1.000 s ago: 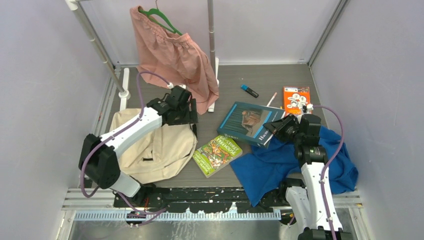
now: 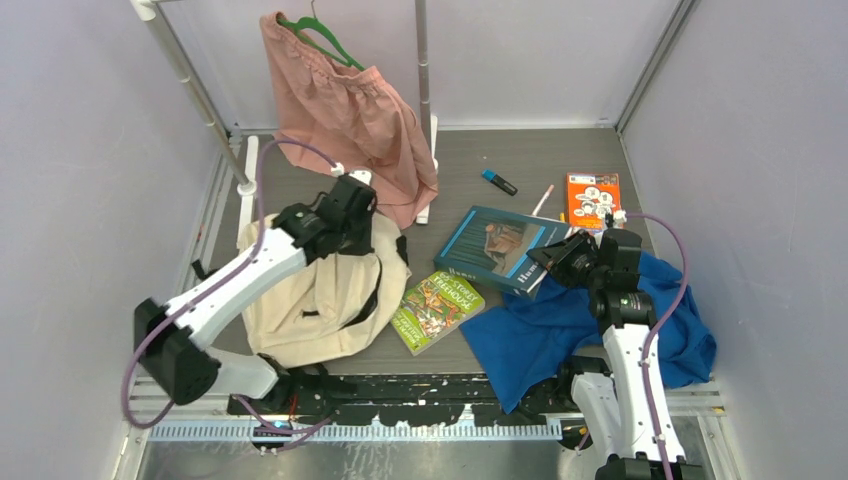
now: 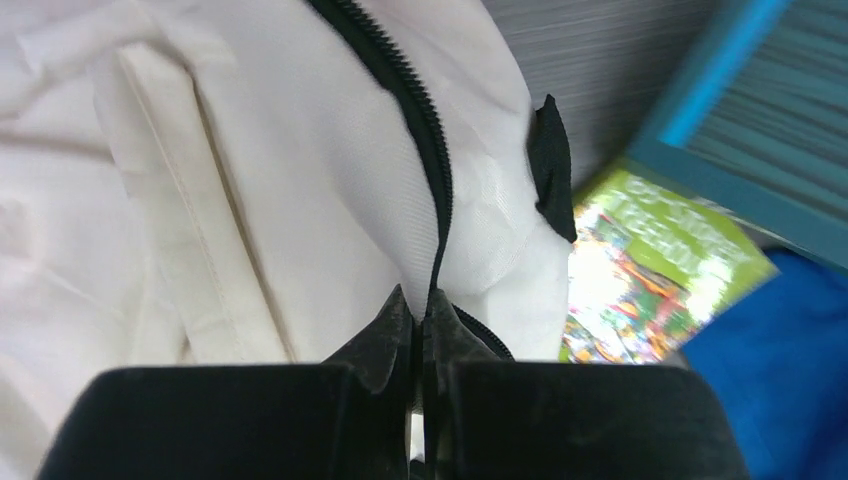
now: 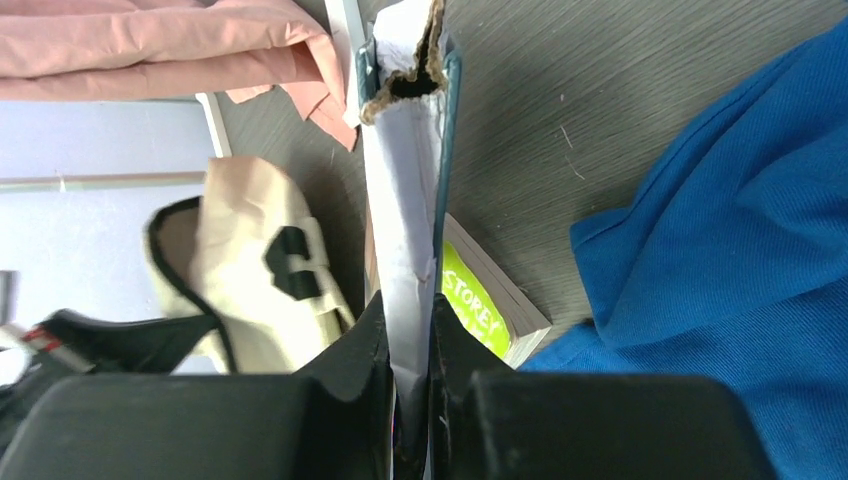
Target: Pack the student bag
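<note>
The cream bag (image 2: 315, 310) lies on the left of the table, a dark gap showing along its right side. In the left wrist view, a fold of the bag's zipped edge (image 3: 432, 170) runs down into my left gripper, which is shut on it. My right gripper is shut on a thick teal book (image 2: 495, 245), its worn spine (image 4: 405, 190) standing between the fingers. In the top view this book is tilted, partly over a green storybook (image 2: 436, 312) that lies beside the bag. The bag's inside is mostly hidden.
A blue cloth (image 2: 540, 335) spreads under the right arm. Behind lie a dark marker (image 2: 500, 182), a white pen (image 2: 543, 200) and an orange book (image 2: 594, 195). Pink shorts (image 2: 350, 130) hang from a green hanger (image 2: 325, 42) behind the bag.
My left gripper has moved left, pulling the bag's edge, and a dark gap now shows at the bag's right side. The right arm and teal book look almost unmoved.
</note>
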